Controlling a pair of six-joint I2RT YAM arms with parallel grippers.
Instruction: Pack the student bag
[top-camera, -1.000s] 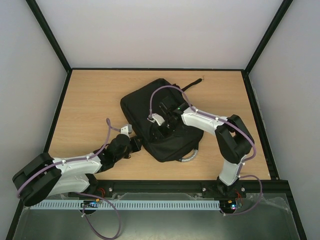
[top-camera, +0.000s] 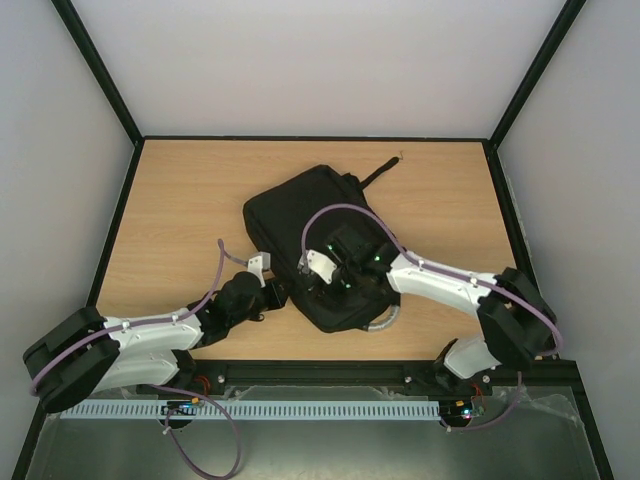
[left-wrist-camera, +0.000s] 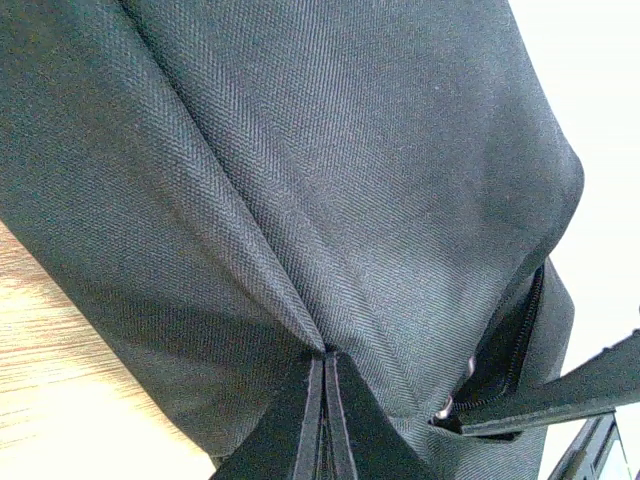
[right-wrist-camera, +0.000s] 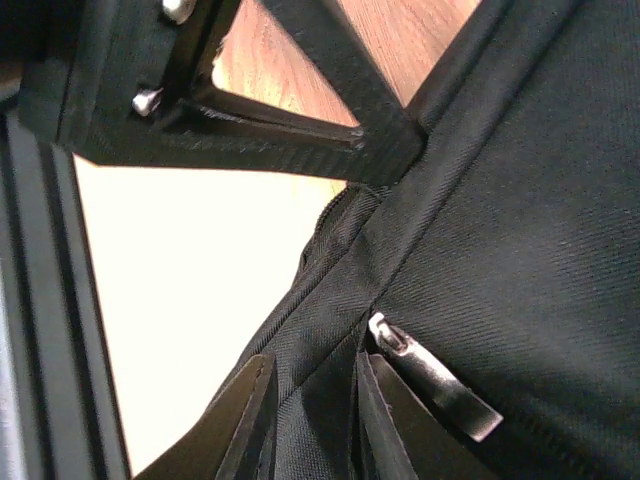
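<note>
The black bag (top-camera: 301, 203) lies tilted on the wooden table, with folded fabric and a zipper edge (left-wrist-camera: 523, 328) in the left wrist view. My left gripper (top-camera: 279, 295) is at the bag's lower left edge, shut against the fabric (left-wrist-camera: 200, 250); whether cloth is between its fingers is hard to tell. My right gripper (top-camera: 319, 285) is over the lower middle of the bag. In the right wrist view its fingers stand apart at the bag's seam, beside a metal zipper pull (right-wrist-camera: 430, 375); whether fabric is held between them is unclear.
The wooden table (top-camera: 180, 200) is clear at left and at the right. A dark frame (top-camera: 330, 138) and pale walls border it. A grey curved handle or strip (top-camera: 385, 322) shows below the bag.
My right arm has shifted down toward the front, its elbow swung outward and lower. The bag has moved slightly downward with its lower part. My left arm is nearly still.
</note>
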